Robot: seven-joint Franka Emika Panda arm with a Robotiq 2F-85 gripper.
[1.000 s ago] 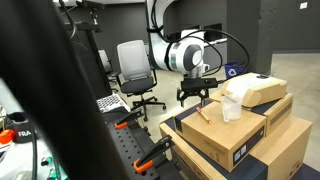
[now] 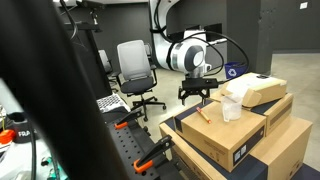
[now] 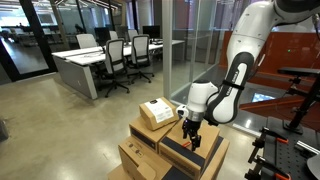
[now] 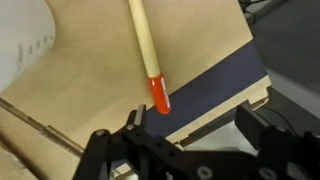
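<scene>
A slim tan stick with a red end [image 4: 148, 50] lies on the cardboard box in the wrist view. In exterior view 1 the same stick [image 2: 202, 114] rests on the box top near its left side. My gripper is open above the box, its two dark fingers apart on either side of the red end, with nothing held between them. From the side, the gripper [image 2: 191, 88] hangs over the box's far left edge. A white translucent container [image 2: 234, 104] stands on the box to the right of the stick; its edge shows at the left of the wrist view.
The brown cardboard box [image 2: 222, 138] has dark tape along its top and front. Another box carrying a pale package [image 2: 258, 90] stands behind it. Office chairs [image 2: 134, 62] stand on the floor beyond the arm. The box top between stick and container is bare.
</scene>
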